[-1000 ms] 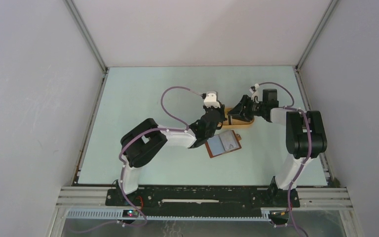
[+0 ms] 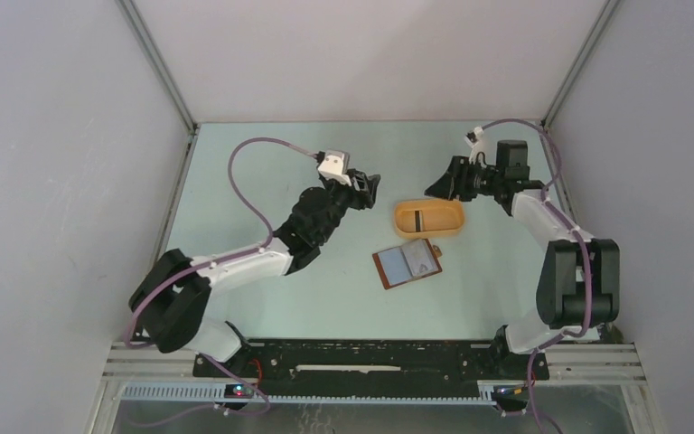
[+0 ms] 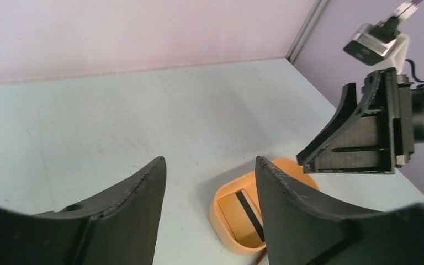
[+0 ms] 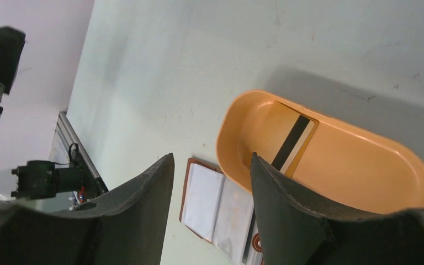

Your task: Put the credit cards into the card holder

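An orange tray [image 2: 453,232] stands on the table. A card with a black stripe [image 4: 291,144] lies inside it, towards the left end in the top view. Just in front of the tray, the card holder [image 2: 407,263] lies spread flat, brown-edged with pale panels; the right wrist view shows only part of the card holder [image 4: 203,194]. My left gripper is up and to the left of the tray, open, its gap empty. At the tray's back right edge my right gripper hangs above, also open with nothing between its fingers.
The two arms face each other across the tray, with a modest gap between the grippers. Bare table [image 2: 235,181] spreads out on the left and at the back. A small brown tab [image 2: 436,251] sticks out at the holder's right side.
My left gripper has withdrawn from the tray, up and to the left. The right gripper has shifted a little towards the back, uncovering more of the tray. Tray and holder have stayed put.
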